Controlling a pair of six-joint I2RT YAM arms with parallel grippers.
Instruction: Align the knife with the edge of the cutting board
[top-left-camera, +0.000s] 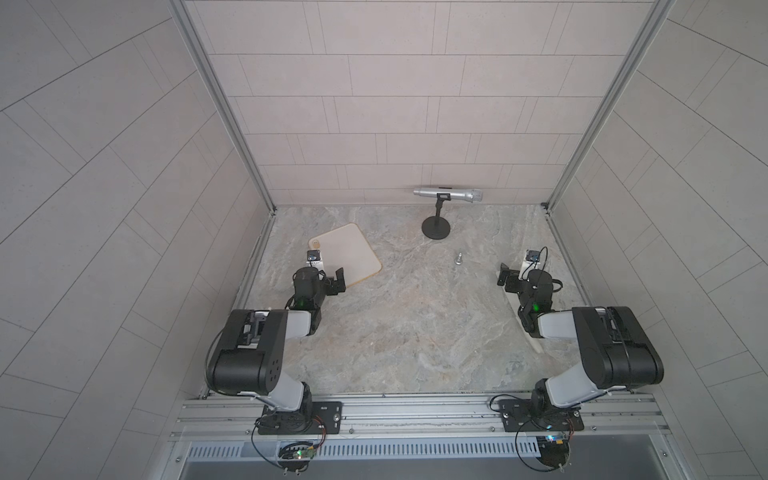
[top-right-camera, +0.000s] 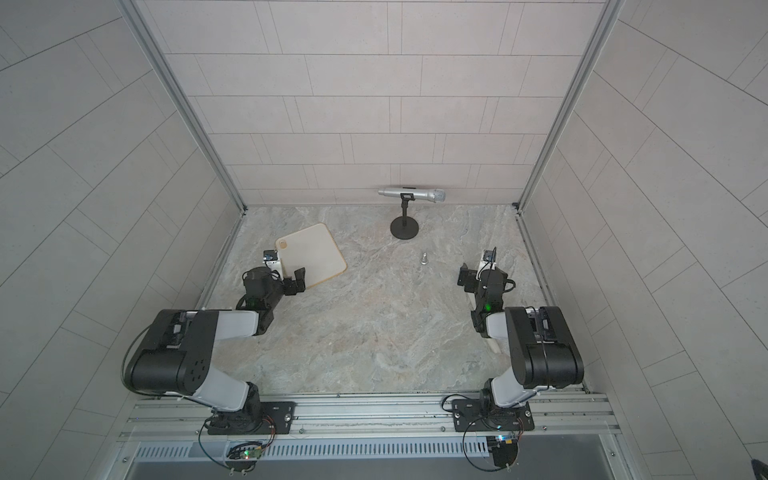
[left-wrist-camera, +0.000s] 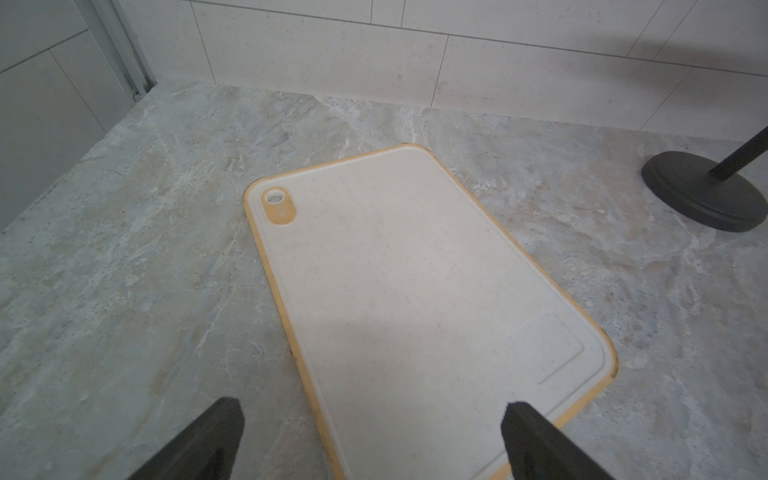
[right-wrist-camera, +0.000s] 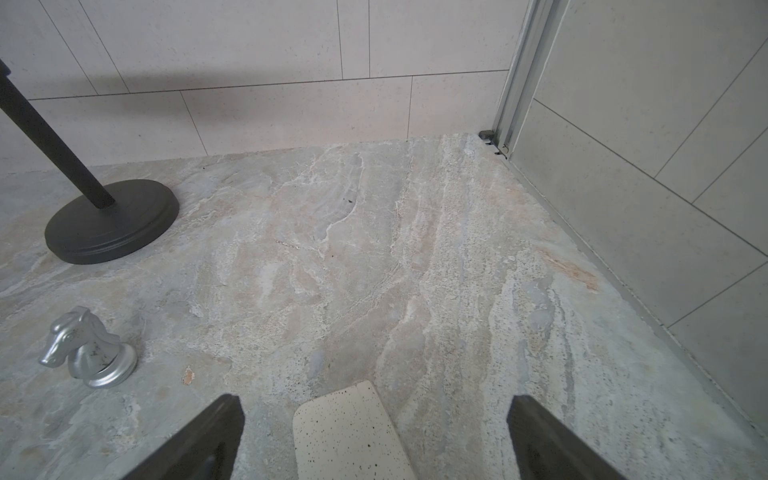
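Note:
A pale cutting board (left-wrist-camera: 416, 264) with a tan rim and a hole in one corner lies askew on the left of the table, nearest the left wrist camera. My left gripper stands open above its near end, nothing between the fingers. On the right, a flat, pale, speckled end, apparently of the knife (right-wrist-camera: 350, 436), shows at the bottom of the right wrist view. It lies below my right gripper, which is open and empty. Most of that knife is hidden under the right arm in the top left view, where a pale tip (top-left-camera: 536, 345) shows.
A microphone on a black round stand (top-left-camera: 436, 227) stands at the back, right of centre. A small silver horse-head figure (right-wrist-camera: 89, 348) sits in front of it, left of my right gripper. The table's middle and front are bare. Walls close off the back and sides.

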